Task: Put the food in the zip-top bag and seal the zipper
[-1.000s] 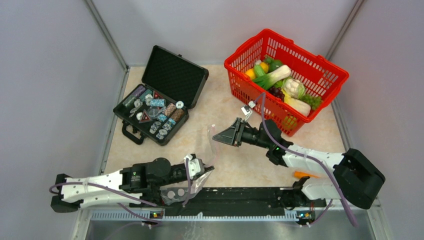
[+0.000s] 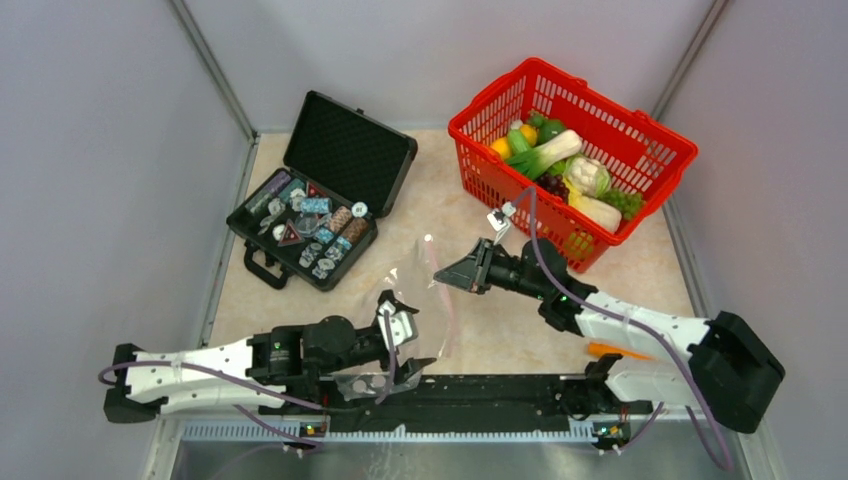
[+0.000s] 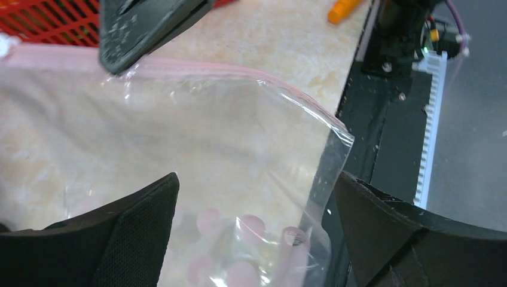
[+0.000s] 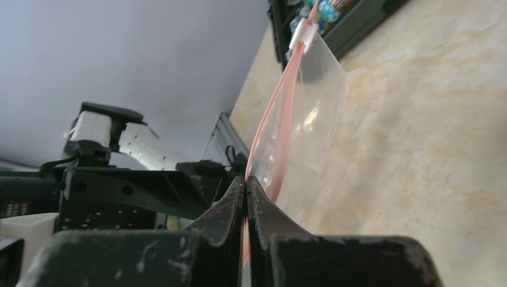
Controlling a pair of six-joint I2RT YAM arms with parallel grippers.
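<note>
A clear zip top bag with a pink zipper strip hangs between my two arms. My right gripper is shut on the bag's zipper edge, its fingertips meeting on the pink strip. The white slider sits near the far end of that strip. Below the bag's edge, my left gripper stands open, a finger to either side, with the clear film showing beyond the gap. Pale pink dots and a short tube shape show low on the bag. In the top view no food can be made out inside it.
A red basket of vegetables and fruit stands at the back right. An open black case with small items lies at the back left. Partly under the right arm is an orange stick. The table between them is clear.
My left gripper, earlier closed at the bag, has opened. The right gripper has moved slightly right with the bag's edge, and the bag now spreads wider.
</note>
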